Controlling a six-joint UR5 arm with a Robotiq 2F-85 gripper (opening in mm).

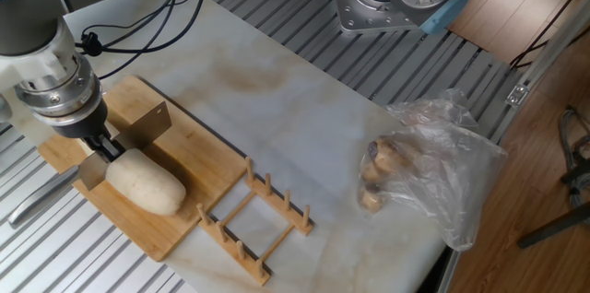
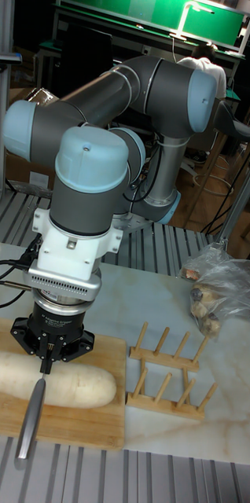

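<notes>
A large white radish lies on the wooden cutting board at the left of exterior view 2. Across it stands a knife with a broad metal blade, its grey handle reaching out past the board's edge. My gripper points down at the knife and is shut on it, close above the radish. In exterior view 3 the knife handle points toward the camera, below the gripper. How deep the blade sits in the radish is hidden.
Beside the board stands a wooden peg rack, empty. A clear plastic bag with several brown lumps lies at the right edge of the marbled tabletop. The middle of the tabletop is clear.
</notes>
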